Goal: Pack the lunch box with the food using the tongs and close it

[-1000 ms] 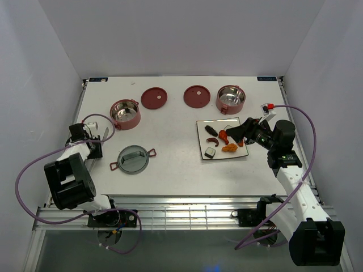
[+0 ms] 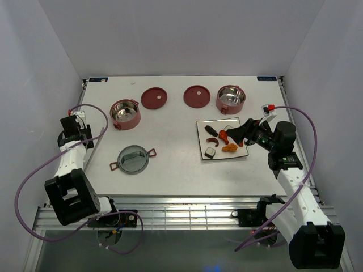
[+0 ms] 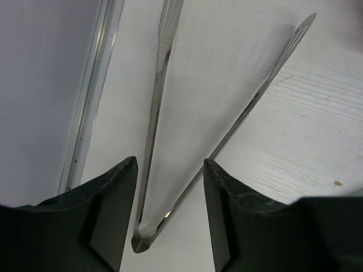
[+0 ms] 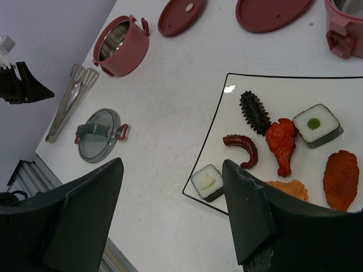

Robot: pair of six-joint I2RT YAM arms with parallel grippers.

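Observation:
Metal tongs [image 3: 157,107] lie spread on the table's left edge beneath my left gripper, which is open, its fingers above the hinge end. My right gripper stands open over the food board [image 4: 210,136], which holds sushi [image 4: 316,126], a sea cucumber [image 4: 255,113], a drumstick [image 4: 281,141], a tentacle [image 4: 244,147] and fried pieces [image 4: 340,178]. Two pink pots [image 2: 125,119] stand at the back left and right, with two dark red lids [image 2: 197,96] between them.
A grey lid [image 2: 134,160] with red handles lies at the front left. The middle of the table is clear. Walls enclose the sides and back, and rails [image 2: 181,209] run along the front.
My left arm has moved back leftward, away from the front of the table and slightly toward the back, compared with a second ago. The right arm and objects look unchanged.

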